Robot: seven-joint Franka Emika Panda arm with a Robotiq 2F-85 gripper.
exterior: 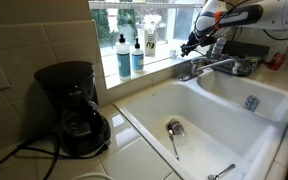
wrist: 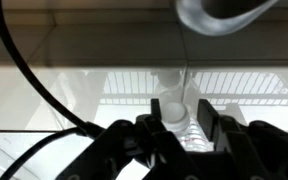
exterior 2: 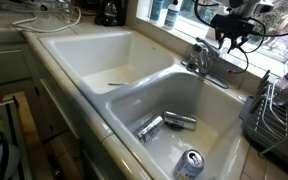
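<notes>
My gripper (exterior: 191,46) is at the windowsill behind the sink, above the faucet (exterior: 199,66). In exterior view 2 its dark fingers (exterior 2: 224,42) point down near the window. The wrist view places a small round white top (wrist: 174,114), perhaps a bottle cap, between the two fingertips. A gap shows on the right side, so the gripper looks part open around it. What lies below the white top is mostly hidden and blurred.
Two bottles (exterior: 123,58) stand on the sill to the left. The double sink (exterior: 154,100) lies below, with three cans (exterior 2: 190,163) (exterior 2: 179,121) in one basin. A dish rack (exterior 2: 274,120) is at the right, a coffee maker (exterior: 74,105) at the far left.
</notes>
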